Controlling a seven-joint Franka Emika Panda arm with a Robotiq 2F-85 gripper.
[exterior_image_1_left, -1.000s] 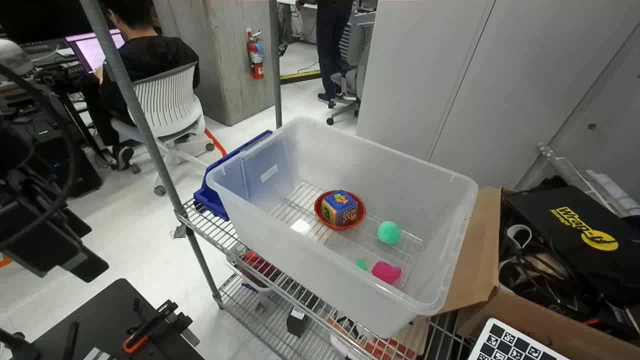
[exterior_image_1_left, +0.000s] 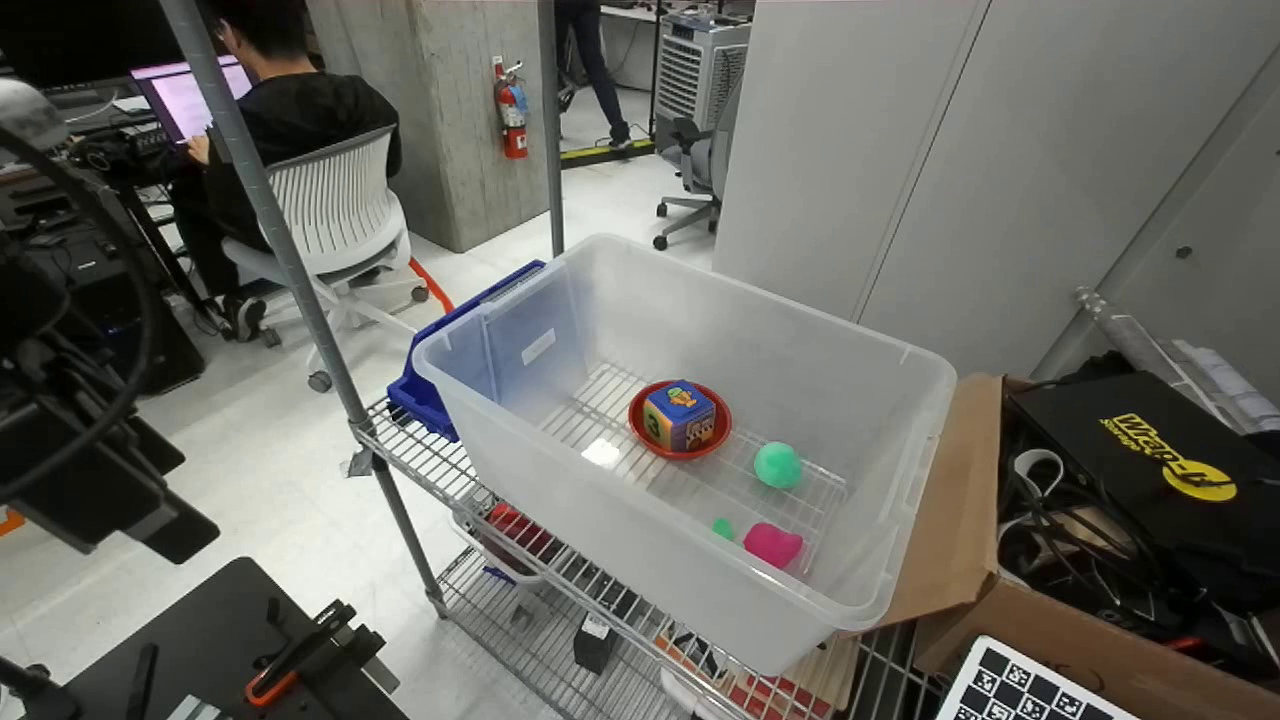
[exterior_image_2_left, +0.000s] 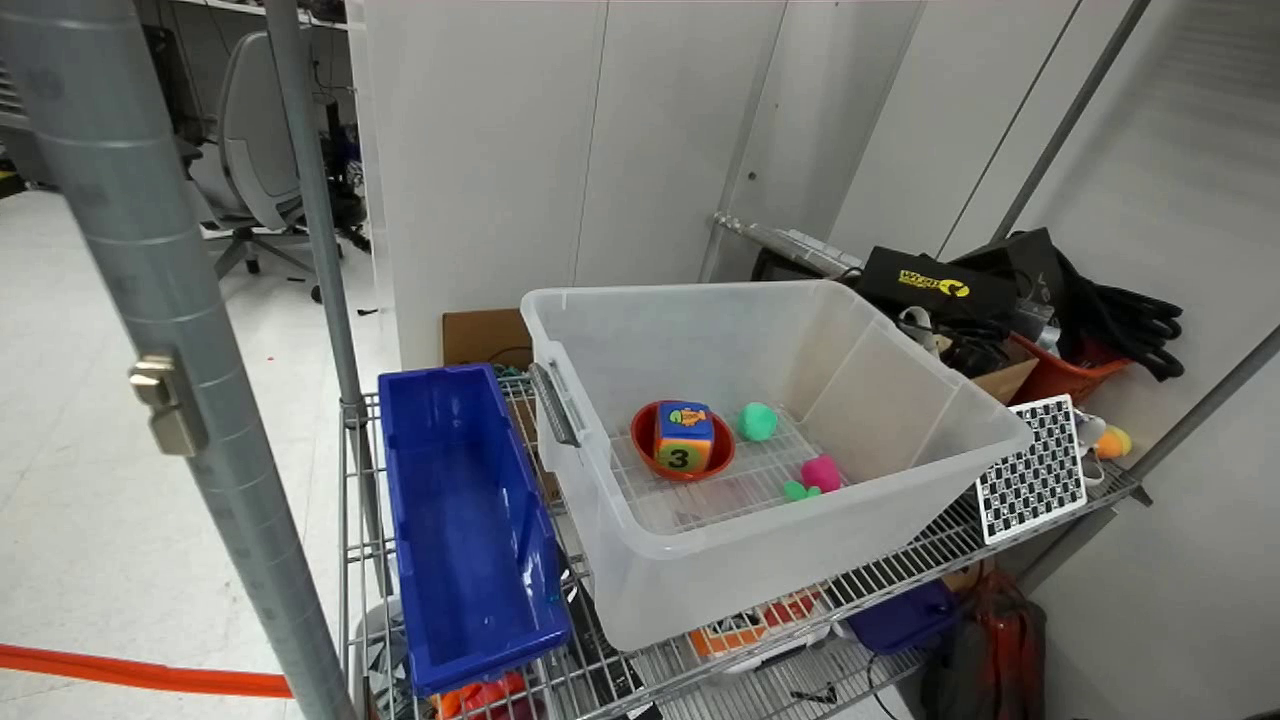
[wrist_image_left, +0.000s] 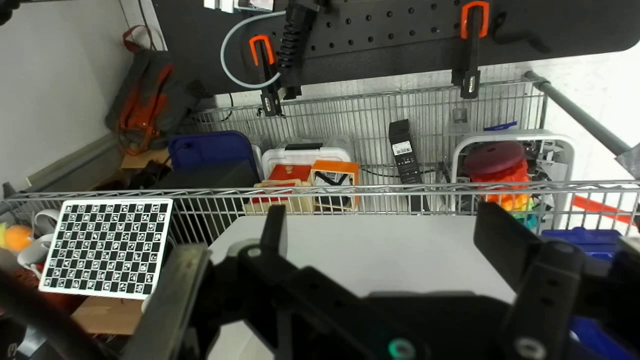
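In the wrist view my gripper stands open, its two dark fingers wide apart and nothing held between them. A broad pale surface (wrist_image_left: 384, 252) lies beyond them; what it belongs to I cannot tell. A large clear plastic bin (exterior_image_2_left: 768, 642) sits on the wire shelf. Inside it, a red bowl (exterior_image_1_left: 648, 439) holds a colourful cube (exterior_image_1_left: 679, 414) with a blue top. A green ball (exterior_image_1_left: 777, 464), a pink toy (exterior_image_1_left: 773, 545) and a small green piece (exterior_image_2_left: 797, 491) rest on the bin's floor. Dark arm parts show at the left edge of exterior view 1, clear of the bin.
A blue tray (exterior_image_2_left: 474, 540), empty inside, stands beside the bin. On the other side are a cardboard box (exterior_image_1_left: 960, 504) of cables and a checkered board (exterior_image_2_left: 1029, 468). Metal shelf posts (exterior_image_2_left: 228, 396) rise near the bin. A black table (wrist_image_left: 384, 42) carries clamps.
The standing person in the background has moved left. The arm parts in view, the bin and the toys look the same.
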